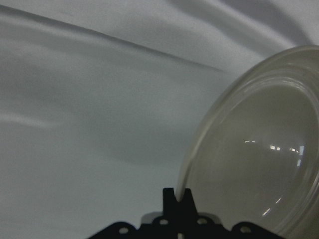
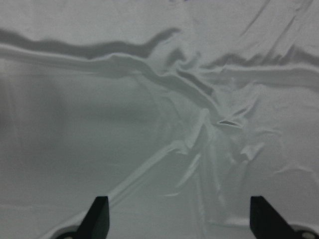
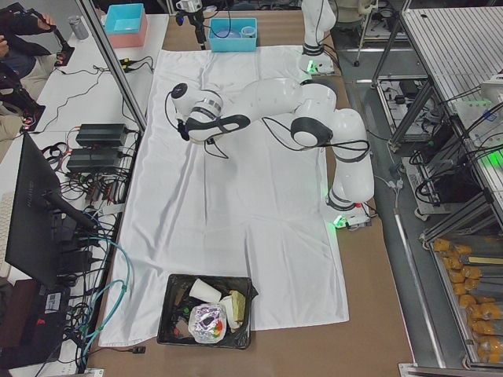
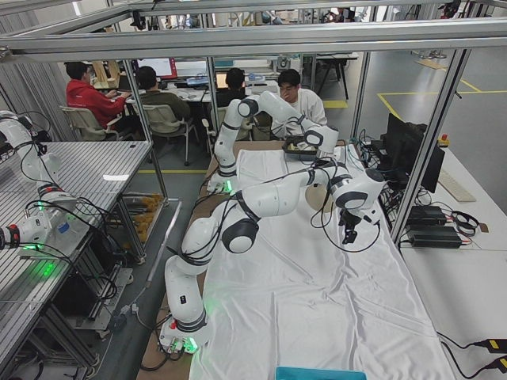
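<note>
In the left wrist view a pale translucent round lid or dish [image 1: 254, 149] has its rim between the fingertips of my left gripper, which is shut on it, above white cloth. In the right wrist view my right gripper stands open over wrinkled white cloth [image 2: 149, 124], with nothing between its fingers. In the camera right view a beige round item [image 4: 315, 198] is partly hidden behind an arm and cables. The arms are apart in the camera left view, so the grippers are easy to separate there.
A black tray [image 3: 167, 322] of mixed items sits at one end of the cloth in the camera left view. A blue bin [image 3: 233, 43] stands at the other end. A monitor [image 3: 31, 220] and equipment line the side table. Much of the cloth is bare.
</note>
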